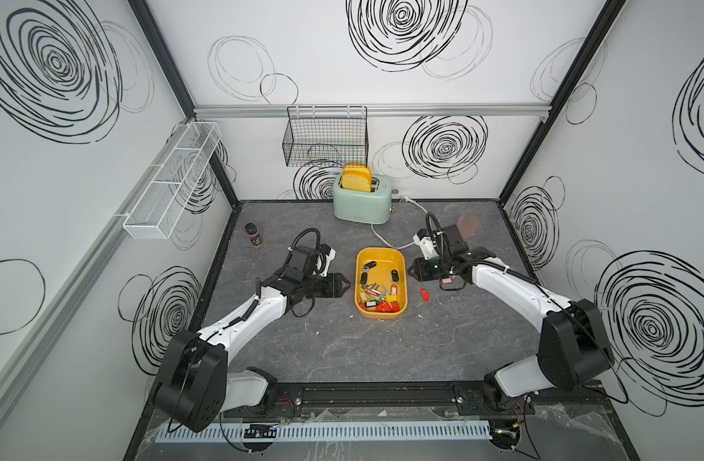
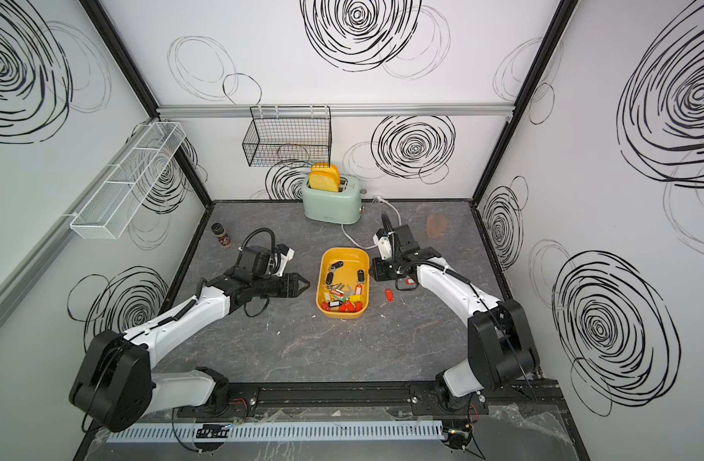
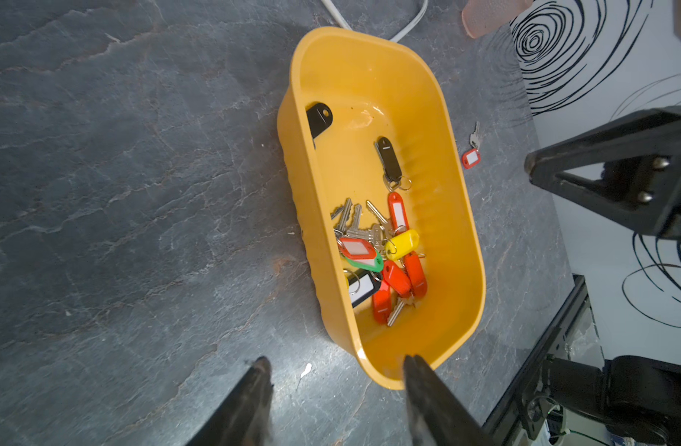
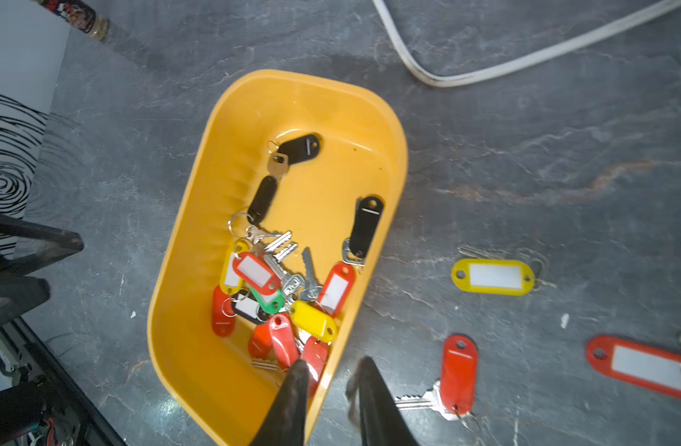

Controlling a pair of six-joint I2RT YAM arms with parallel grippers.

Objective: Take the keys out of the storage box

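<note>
The orange storage box (image 1: 398, 303) stands mid-table, holding many keys with tags. Black-tagged keys (image 4: 366, 223) lie toward its back, while red, yellow (image 4: 313, 319) and green tags crowd its front. On the table right of the box are a yellow-tagged key (image 4: 493, 275), a red-tagged key (image 4: 458, 375) and another red-tagged key (image 4: 645, 365). My left gripper is open and empty, left of the box. Close by the box's right side, my right gripper is partly open, its fingers (image 4: 284, 405) near the right rim with nothing visible between them.
A mint toaster (image 1: 361, 203) with yellow bread stands behind the box, its white cable (image 4: 503, 70) curving over the table. A dark jar (image 1: 252, 234) sits back left. Bare table lies in front of the box.
</note>
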